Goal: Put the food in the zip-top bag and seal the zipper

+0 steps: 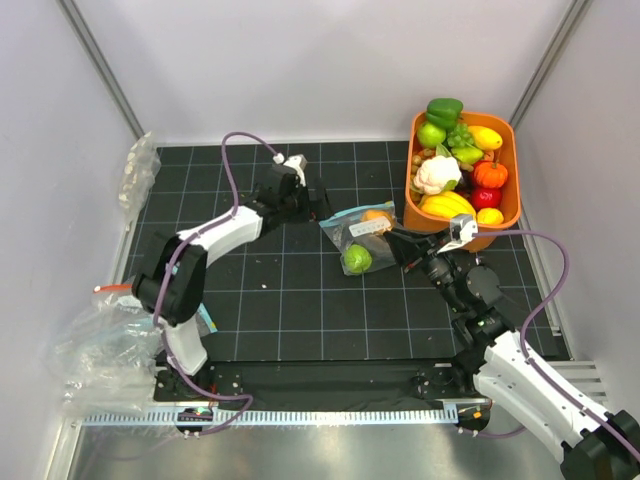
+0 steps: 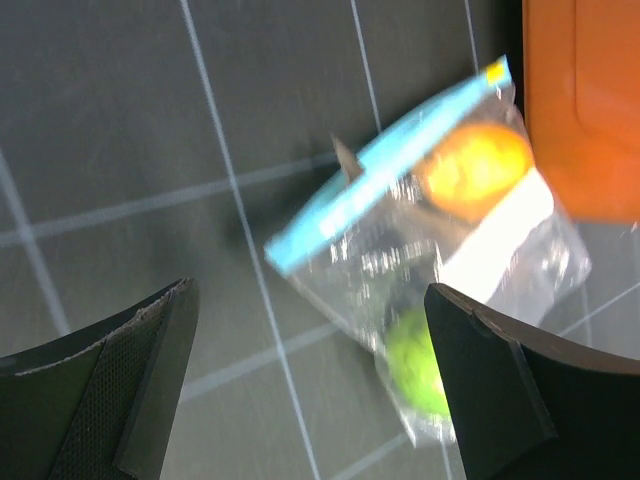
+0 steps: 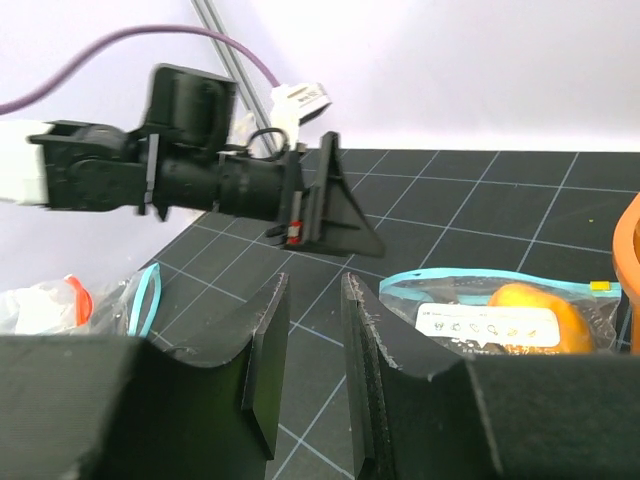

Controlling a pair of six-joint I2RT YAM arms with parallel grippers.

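Note:
A clear zip top bag (image 1: 345,231) with a blue zipper strip lies on the dark tiled table. Inside it are an orange food item (image 2: 475,168) and a round green one (image 1: 357,259); the bag's white label shows between them. My left gripper (image 1: 318,205) is open just left of the zipper end, and its fingers (image 2: 150,385) have nothing between them. At the bag's right edge hangs my right gripper, its fingers part open over bare tile. Whether the zipper is closed along its length cannot be told.
An orange bin (image 1: 512,190) full of produce stands at the back right, close to the bag. Several other clear bags (image 1: 110,340) lie at the left edge. The front of the table is bare.

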